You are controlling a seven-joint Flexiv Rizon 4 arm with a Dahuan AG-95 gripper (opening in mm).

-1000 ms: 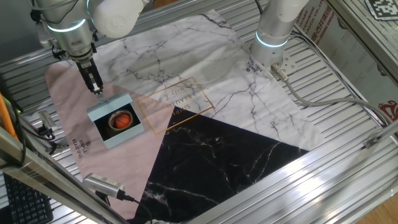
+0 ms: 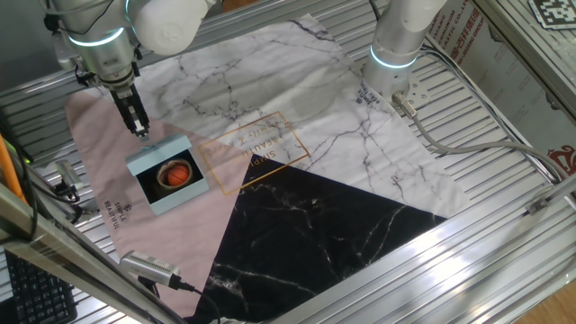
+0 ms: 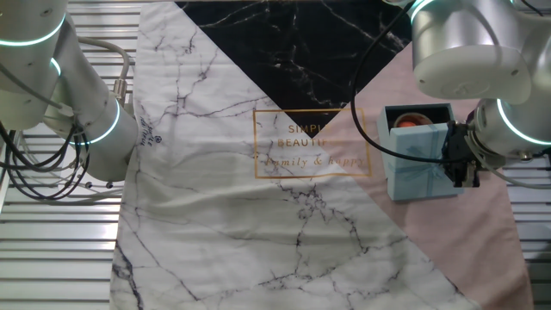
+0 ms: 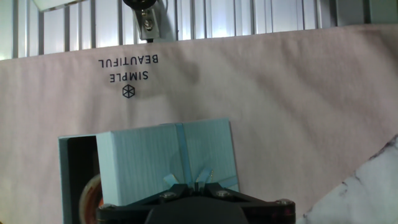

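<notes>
A light blue box (image 2: 169, 200) stands open on the pink part of the cloth, its dark inside showing. In it sits an orange ball (image 2: 177, 175) within a round, light-rimmed holder (image 4: 91, 198). The box's light blue lid (image 3: 417, 162) lies tilted against one side of the box, partly covering it in the wrist view. A ribbon bow (image 4: 171, 179) is tied on the lid. My gripper is at that bow, its fingertips close together and seemingly shut on the ribbon. The fingers hide part of the bow.
My own arm's base (image 2: 389, 67) stands at the far side, with a cable (image 2: 486, 148) beside it. A small camera device (image 2: 150, 268) sits near the cloth's edge. The marble-patterned and black cloth (image 2: 306, 234) is clear.
</notes>
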